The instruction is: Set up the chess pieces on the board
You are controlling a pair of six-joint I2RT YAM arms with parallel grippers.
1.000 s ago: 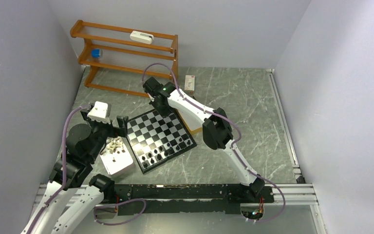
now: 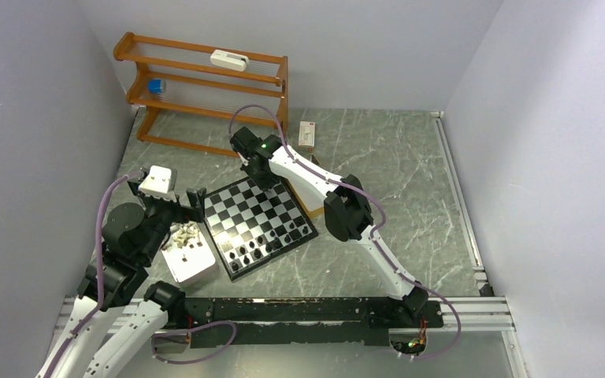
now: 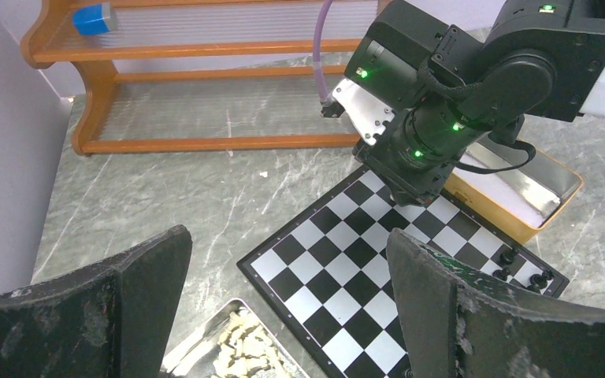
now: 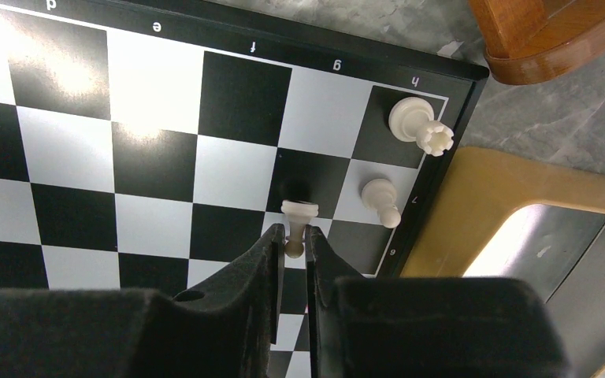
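The chessboard (image 2: 244,216) has black pieces along its near side. In the right wrist view a white rook (image 4: 429,132) sits on h8 and a white pawn (image 4: 379,197) on h7. My right gripper is over the board with its fingertips at another white pawn (image 4: 298,209) near g7; whether it grips the pawn is unclear. My left gripper stands open above the left side, over a metal tray of white pieces (image 3: 244,346), nothing between its fingers.
A yellow-rimmed tray (image 4: 473,197) lies right of the board. A wooden rack (image 2: 197,83) stands behind it. The counter at the right (image 2: 410,181) is clear.
Over the last second the right arm has shifted slightly to the left. The left arm has barely moved.
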